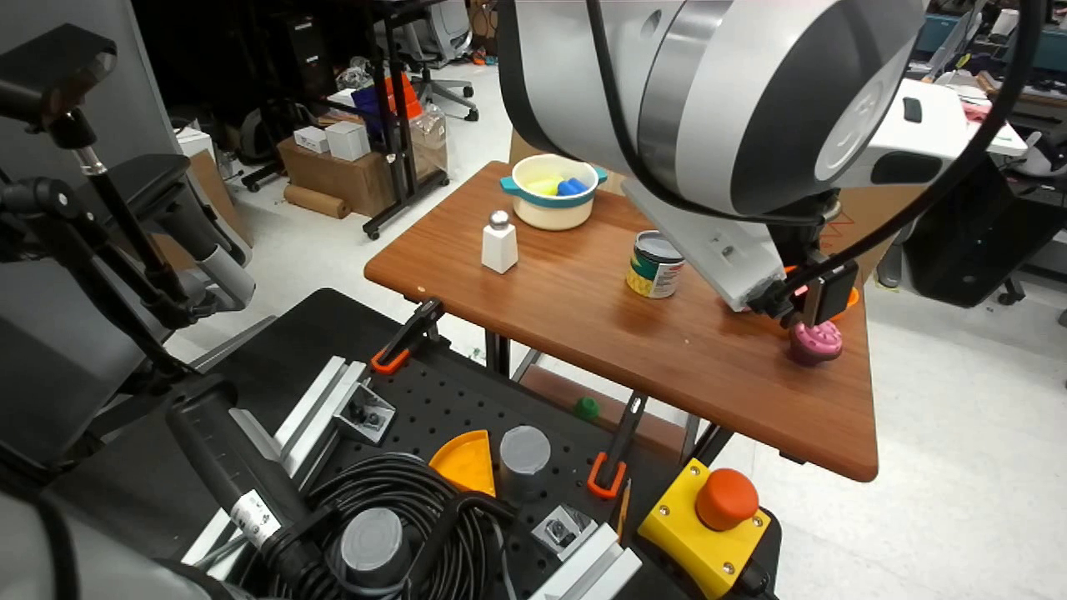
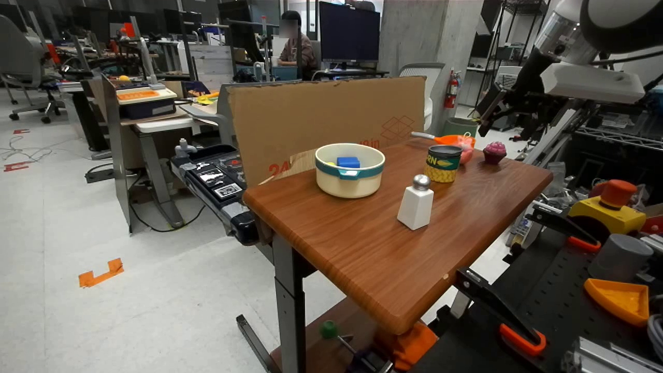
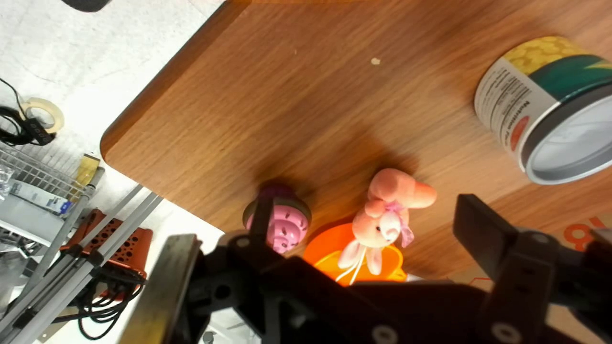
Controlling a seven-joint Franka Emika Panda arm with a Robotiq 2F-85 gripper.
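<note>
My gripper is open above the right end of the wooden table (image 2: 348, 236), its fingers spread wide with nothing between them. Below it in the wrist view are a pink stuffed animal (image 3: 376, 223) and an orange item (image 3: 327, 249), partly covered by the toy. Beside them, partly behind one finger, sits a pink-topped cupcake (image 3: 287, 226). A corn can (image 3: 533, 103) stands farther along the table. Toward the other end are a white shaker (image 2: 415, 205) with a metal cap and a cream pot (image 2: 349, 184) holding blue and yellow things.
A cardboard sheet (image 2: 323, 118) stands along the table's back edge. Clamps (image 1: 622, 445) grip its front edge, where a black pegboard bench with a yellow-and-red stop button (image 1: 727, 499) adjoins. The stuffed animal lies between the can and the cupcake.
</note>
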